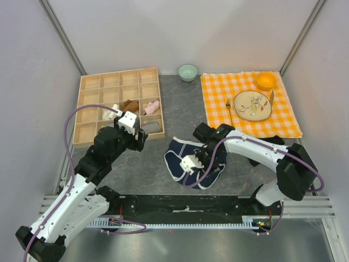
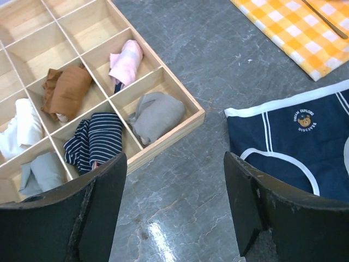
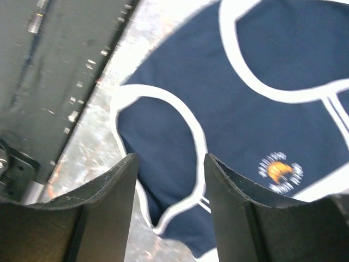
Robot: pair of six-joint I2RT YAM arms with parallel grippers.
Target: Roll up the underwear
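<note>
Navy underwear (image 1: 180,155) with white trim and a bear print lies spread flat at the table's front middle. In the right wrist view it (image 3: 262,131) is blurred beneath my right gripper, whose fingers are parted, low over a trimmed leg opening; in the top view that arm covers part of it. My left gripper stands open with nothing between its fingers, to the left of the underwear (image 2: 283,136), near the divided box.
A wooden divided box (image 1: 87,114) at back left holds rolled cloths. A yellow checked mat (image 1: 218,87) with plate, bowl and cutlery lies at back right. A dark cloth (image 1: 272,140) lies below the mat, a green bowl (image 1: 187,71) at the back.
</note>
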